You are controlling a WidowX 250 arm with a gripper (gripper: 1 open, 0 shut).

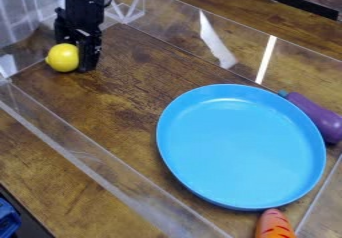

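A yellow ball-like object [63,58] lies at the upper left of the wooden tray floor. The black gripper [80,48] is lowered just behind and to the right of it, its fingers close against it. Whether the fingers are around it or how far apart they stand is hard to make out in the dark shape.
A large blue plate [241,147] fills the right middle. A purple eggplant-like object [310,117] lies at the right edge, an orange carrot-like object [274,225] at the bottom right. Clear plastic walls border the tray. The floor between gripper and plate is clear.
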